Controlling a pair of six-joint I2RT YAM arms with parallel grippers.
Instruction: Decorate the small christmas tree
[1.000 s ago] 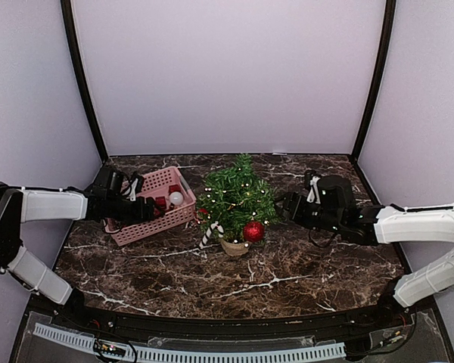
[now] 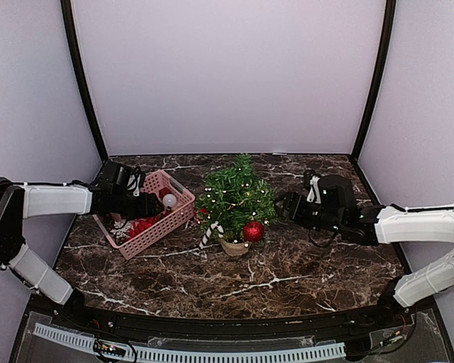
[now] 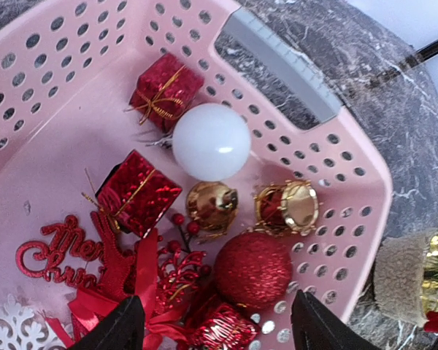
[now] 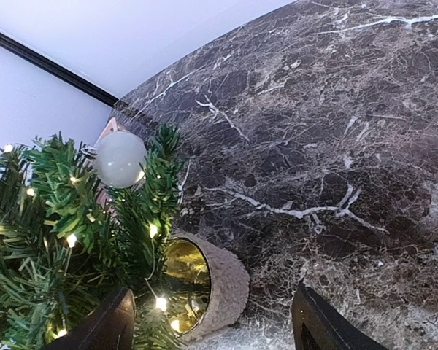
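A small lit tree (image 2: 234,197) in a pot stands mid-table, with a red glitter ball (image 2: 253,231) and a striped candy cane (image 2: 212,233) on it. My left gripper is open over the pink basket (image 2: 147,236), which holds a white ball (image 3: 211,142), red gift boxes (image 3: 139,191), gold bells (image 3: 288,208), a red ball (image 3: 252,270), red ribbons and lettering (image 3: 55,251). My right gripper is open at the tree's right, branches by its left finger and the pot (image 4: 226,292) between and beyond the fingers.
Marble table (image 2: 272,295) is clear in front of the tree and behind it at the right. Pale walls enclose the back and both sides.
The basket's near end has shifted toward the front compared with a second ago, and my left gripper has moved slightly toward the back over it. The right arm looks unmoved.
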